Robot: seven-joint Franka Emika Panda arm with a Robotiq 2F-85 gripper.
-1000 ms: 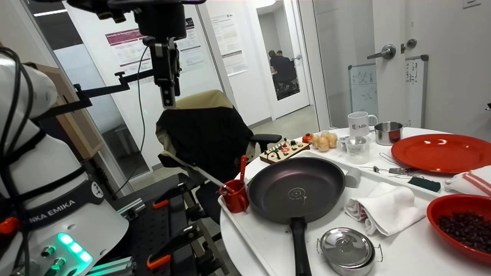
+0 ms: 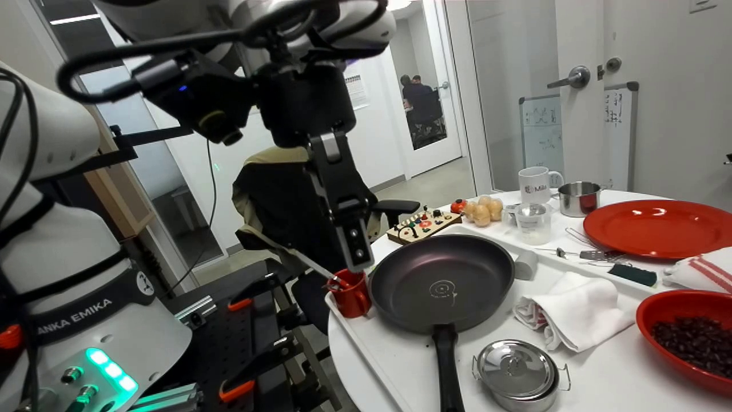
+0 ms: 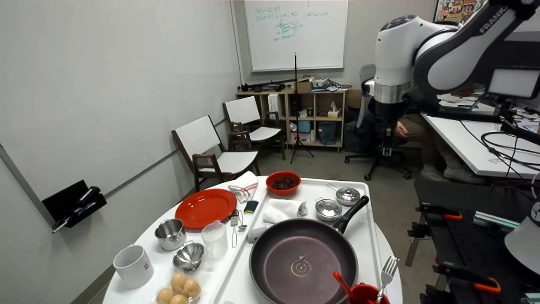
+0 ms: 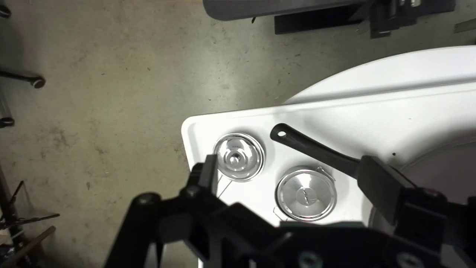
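Observation:
My gripper stands open, its fingers (image 4: pixel 208 172) wide apart with nothing between them. From exterior view 1 the gripper (image 2: pixel 357 247) hangs pointing down, in front of the upper part of a red mug (image 2: pixel 351 301). Exterior view 2 has the gripper (image 3: pixel 387 147) high and off the table's right side. A black frying pan (image 2: pixel 439 278) rests on the white tray (image 3: pixel 373 230). Below the open fingers in the wrist view are two lidded steel pots, one round pot (image 4: pixel 306 195) beside the pan handle (image 4: pixel 314 147) and a smaller pot (image 4: pixel 238 156) near the tray's corner.
A red bowl of dark beans (image 3: pixel 284 183) and a folded white cloth (image 2: pixel 576 310) share the tray. Beside it are a red plate (image 3: pixel 207 207), a white mug (image 3: pixel 133 266) and a steel cup (image 3: pixel 170 234). A fork (image 3: pixel 388 273) sticks up from the red mug.
In exterior view 1 my gripper has come right and lower, from beside the black chair to in front of the red mug, covering the red handle there. The tabletop objects look unmoved.

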